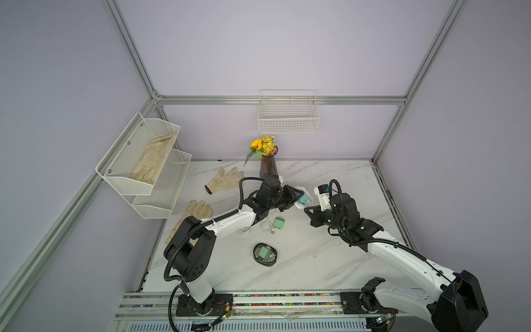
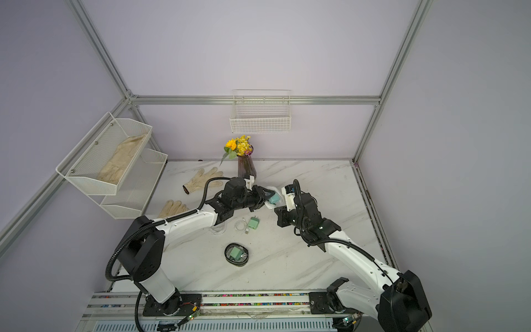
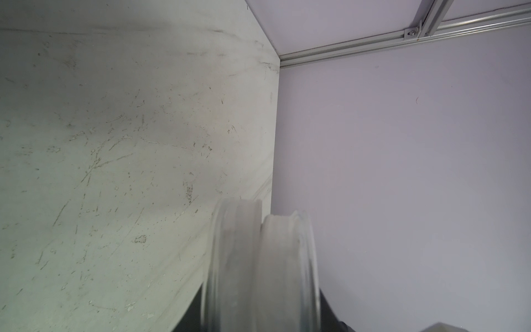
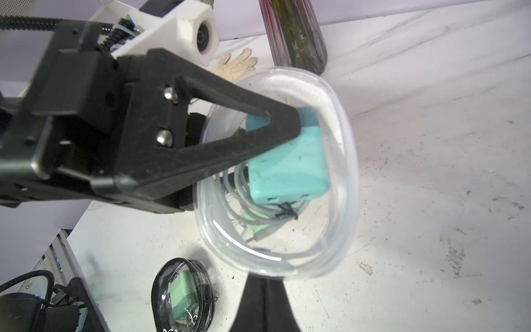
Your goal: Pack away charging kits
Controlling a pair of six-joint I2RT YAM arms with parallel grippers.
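A clear oval case (image 4: pixel 343 221) holds a teal charger (image 4: pixel 288 166) and a coiled grey cable (image 4: pixel 235 202). My left gripper (image 1: pixel 300 194) is shut on this case, which hangs above the table and looks edge-on in the left wrist view. Close to the case's lower rim, my right gripper is shut, with nothing visible between its fingers; whether its tips touch the rim cannot be told. A black-rimmed case (image 1: pixel 256 258) with a green charger inside lies on the table. Behind it sit a loose green charger (image 1: pixel 278 222) and a white cable (image 1: pixel 265 225).
Part of another clear case (image 1: pixel 244 231) shows beneath the left arm. A flower vase (image 1: pixel 268 165) stands at the back. Work gloves (image 1: pixel 224 179) lie toward the left, near a white wire rack (image 1: pixel 130 186). The table's right side (image 1: pixel 354 182) is largely clear.
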